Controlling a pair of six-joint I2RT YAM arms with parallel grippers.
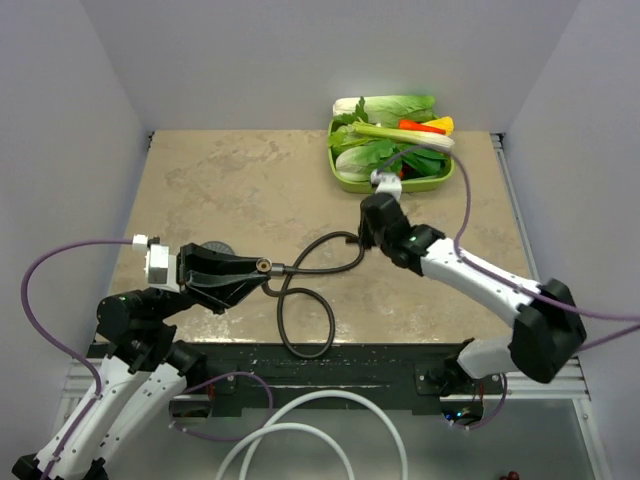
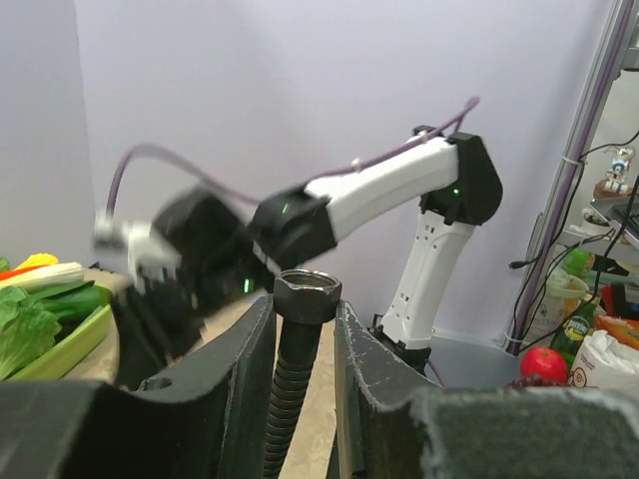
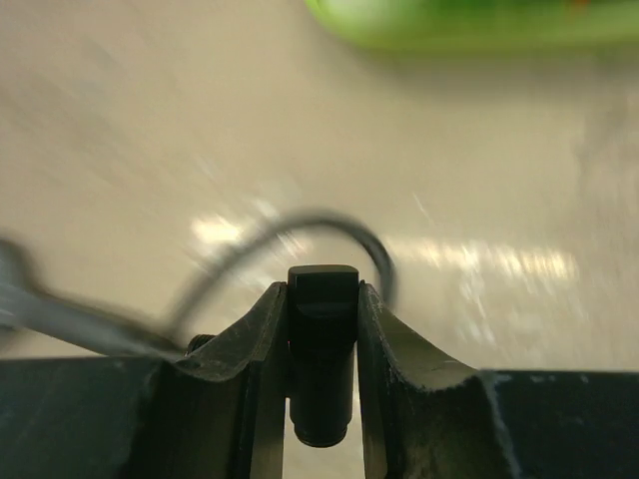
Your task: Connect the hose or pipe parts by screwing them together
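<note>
My left gripper (image 1: 245, 280) is shut on the upper end of the black hose (image 2: 294, 399), whose threaded metal fitting (image 2: 306, 296) sticks up above the fingers. The hose (image 1: 330, 320) loops over the beige counter. My right gripper is shut on a black cylindrical piece (image 3: 321, 389); in the top view it is at the right of the hose, below the vegetable basket, partly hidden by its arm and blurred. The two grippers are apart.
A green basket (image 1: 434, 182) of vegetables stands at the back right of the counter. A white hose (image 1: 390, 430) lies looped in front, below the counter's edge. The back left of the counter is clear.
</note>
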